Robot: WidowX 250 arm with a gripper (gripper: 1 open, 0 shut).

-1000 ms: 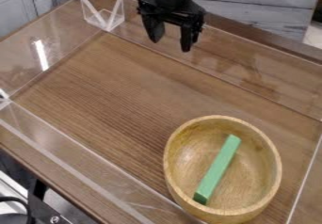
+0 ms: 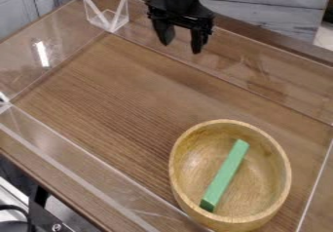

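Observation:
The black gripper [image 2: 181,29] hangs over the back middle of the wooden table [image 2: 104,109], its two fingers apart with nothing seen between them. At the front right lies a round beige bowl [image 2: 196,153] with a green bar [image 2: 225,174] inside, far from the gripper.
A clear, V-shaped plastic object [image 2: 108,16] stands at the back left of the table. Grey panels [image 2: 267,7] edge the back. The middle of the table is clear.
The gripper has shifted slightly to the right. The bowl and green bar have not moved.

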